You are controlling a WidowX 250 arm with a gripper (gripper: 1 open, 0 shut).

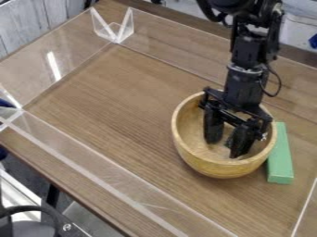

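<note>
A round yellow-tan bowl (201, 155) stands on the wooden table at the right. My dark arm comes down from the top, and its black gripper (235, 130) is down inside the bowl. The fingers are dark and tangled with cables in view, so whether anything lies between them is hard to make out.
A long green block (279, 157) lies just right of the bowl. A clear angular object (111, 26) stands at the back left. The left and middle of the wooden table (99, 111) are bare. A dark round shape sits at the lower left corner.
</note>
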